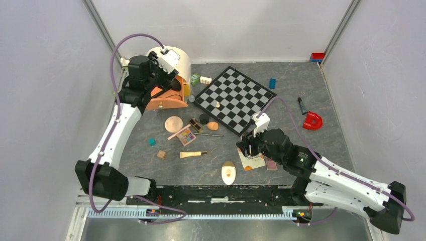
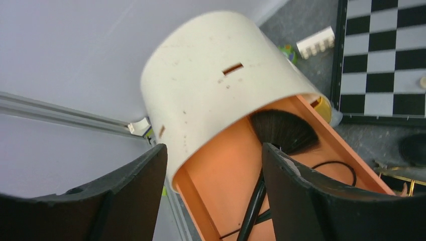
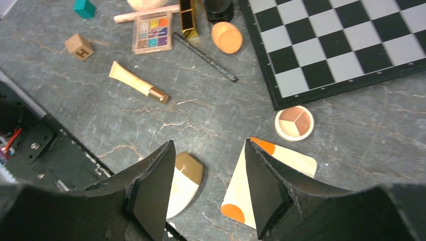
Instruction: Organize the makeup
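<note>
A black fan-headed brush (image 2: 279,133) lies in the orange drawer (image 2: 221,175) under the white curved hood of the organizer (image 2: 226,65). My left gripper is over the drawer, its fingers apart and nothing held between them. On the table are a cream tube (image 3: 135,83), an eyeshadow palette (image 3: 152,33), an orange sponge (image 3: 227,37), a dark pencil (image 3: 206,57), a round three-tone compact (image 3: 294,123), a white bottle (image 3: 183,183) and a white-and-orange packet (image 3: 281,160). Above the bottle and packet my right gripper stands open and empty.
A chessboard (image 1: 234,98) fills the back middle. Wooden (image 1: 161,154) and teal (image 1: 151,142) cubes sit at left. A red object (image 1: 312,121) and a dark marker (image 1: 302,106) lie at right. Bare table shows between the tube and the packet.
</note>
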